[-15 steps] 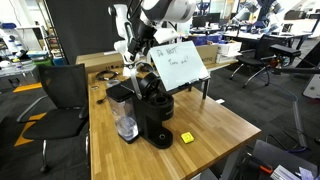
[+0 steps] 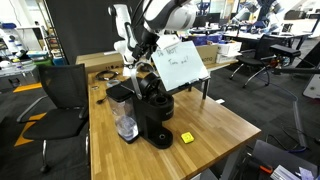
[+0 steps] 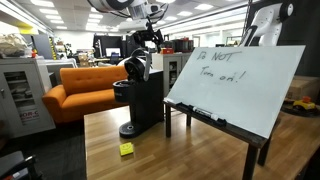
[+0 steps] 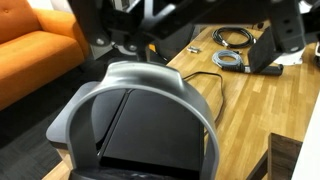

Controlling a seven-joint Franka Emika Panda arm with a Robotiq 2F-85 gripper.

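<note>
A black coffee machine (image 2: 151, 112) stands on the wooden table. Its lid is raised, and the silver loop handle (image 4: 145, 78) arches across the wrist view. Just above it hangs my gripper, its dark fingers (image 4: 122, 28) set wide apart on either side of the picture. No object shows between them. In the second exterior view, the gripper (image 3: 150, 38) is over the top of the raised lid (image 3: 136, 66), apparently a short way above it. A yellow block (image 2: 187, 137) lies on the table in front of the machine.
A whiteboard (image 3: 235, 85) with handwriting leans on a dark stand to the machine's right. A clear water tank (image 2: 125, 120) is on the machine's other side. Coiled cables (image 4: 232, 60) lie farther along the table (image 3: 180, 155), whose front is mostly bare.
The arm has shifted slightly, its gripper a little lower over the machine. The coffee machine, whiteboard and yellow block look unmoved.
</note>
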